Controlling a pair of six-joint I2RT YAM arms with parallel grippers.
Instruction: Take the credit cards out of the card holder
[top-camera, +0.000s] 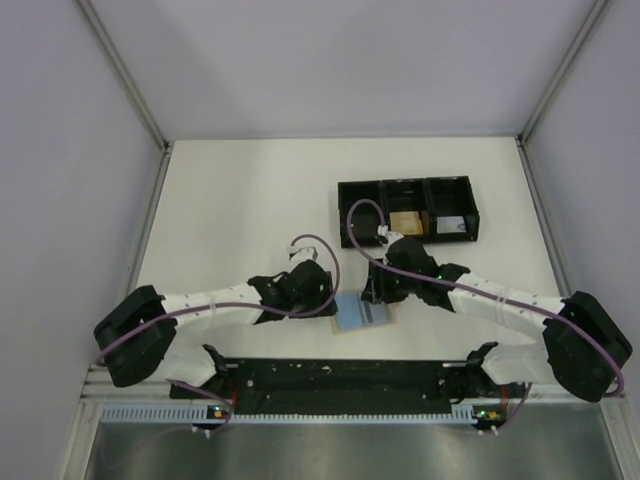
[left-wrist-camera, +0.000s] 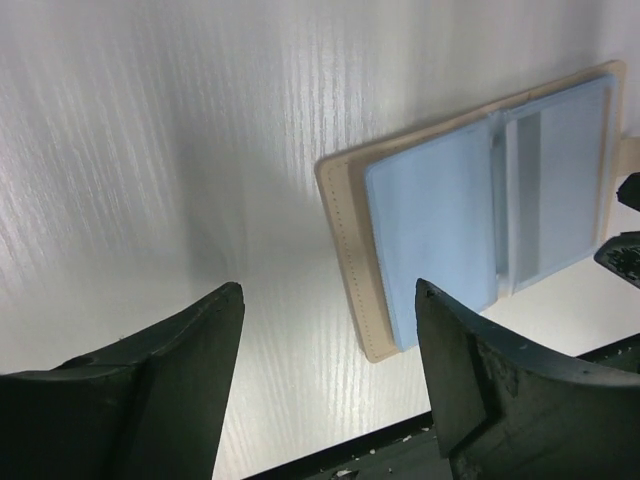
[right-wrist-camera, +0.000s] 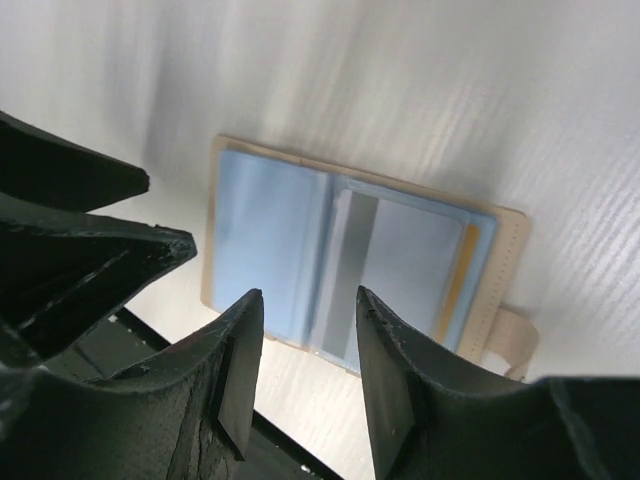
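Observation:
An open bifold card holder (top-camera: 350, 312) lies flat on the table, with tan backing, light blue faces and pale sleeves, also seen at right in the left wrist view (left-wrist-camera: 430, 215) and at centre in the right wrist view (right-wrist-camera: 270, 240). A yellowish card edge (right-wrist-camera: 455, 278) shows in its right half. My left gripper stands open just left of the holder, nothing between its fingers. My right gripper is open over the holder's lower part, also empty.
A black three-compartment tray (top-camera: 407, 185) stands behind, holding a tan item and a pale item. The table's left and rear areas are clear. The left gripper's body intrudes at the right wrist view's left.

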